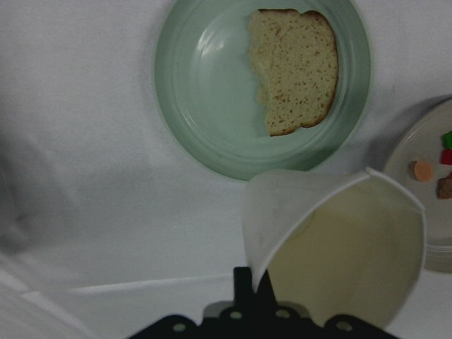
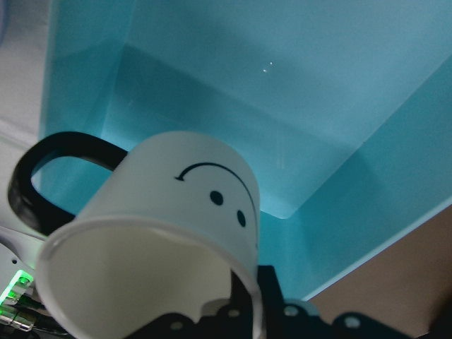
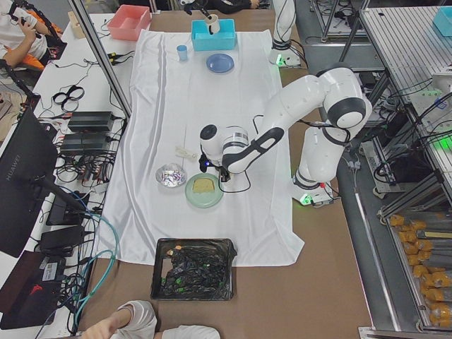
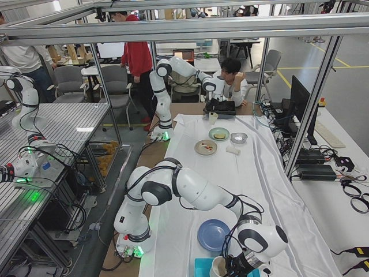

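Observation:
My left gripper is shut on the rim of a white paper cup (image 1: pixel 339 254), held tilted near the green plate (image 1: pixel 205 120) with a bread slice (image 1: pixel 293 70). A beige plate (image 1: pixel 431 226) with small coloured pieces is beside it. My right gripper is shut on the rim of a white mug (image 2: pixel 176 176) with a smiley face and black handle, held over the light blue bin (image 2: pixel 339 85).
A blue plate (image 3: pixel 219 62) and blue cup (image 3: pixel 181 52) are near the bin. A foil bowl (image 3: pixel 171 175) is left of the green plate, and a black tray (image 3: pixel 226 275) is at the front edge.

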